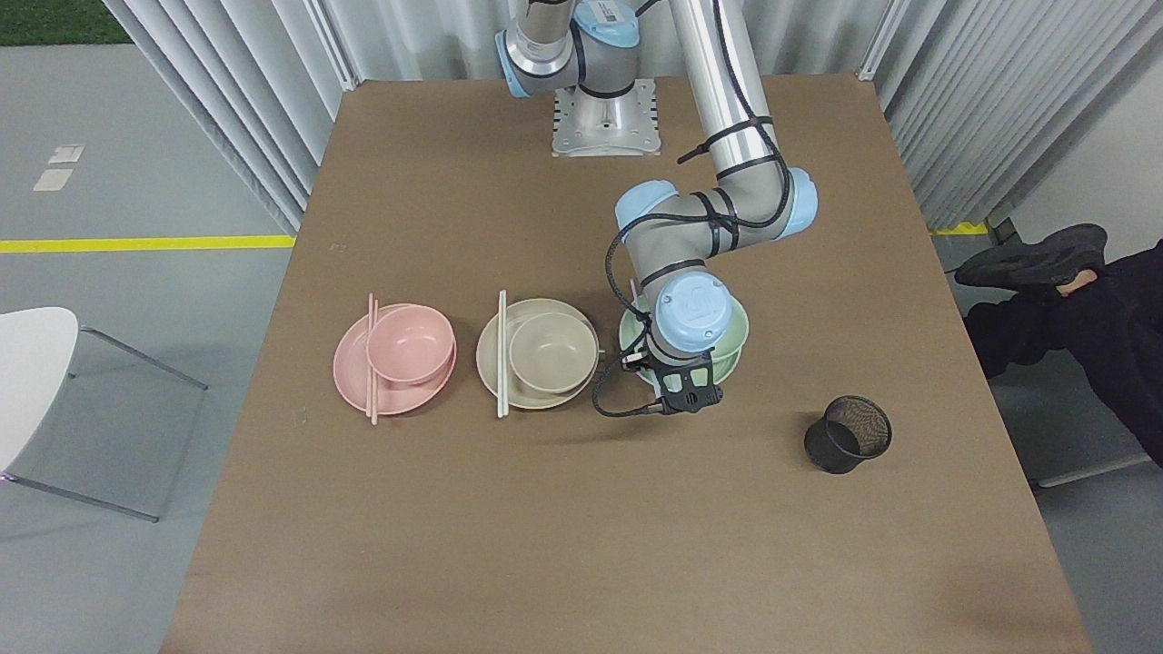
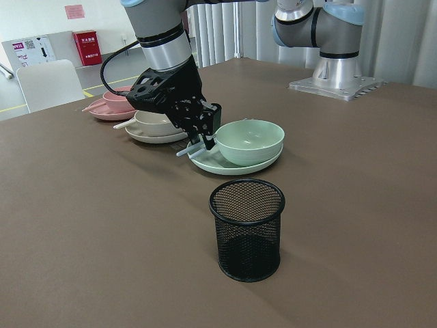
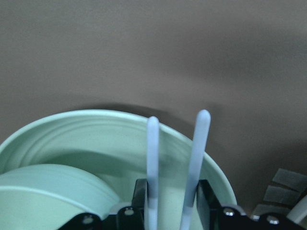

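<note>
My gripper is down at the green plate (image 2: 225, 165), beside the green bowl (image 2: 249, 140). In the wrist view, two pale chopsticks (image 3: 152, 158) lie between its fingers, splayed apart, each against or very near a finger; whether they are gripped is unclear. The front view mostly hides the fingertips under the arm.
A cream place setting (image 1: 553, 352) and a pink one (image 1: 409, 343), each with bowl, plate and chopsticks, stand to the left in the front view. A black mesh cup (image 1: 847, 436) stands at front right. The table's front half (image 1: 611, 545) is mostly clear.
</note>
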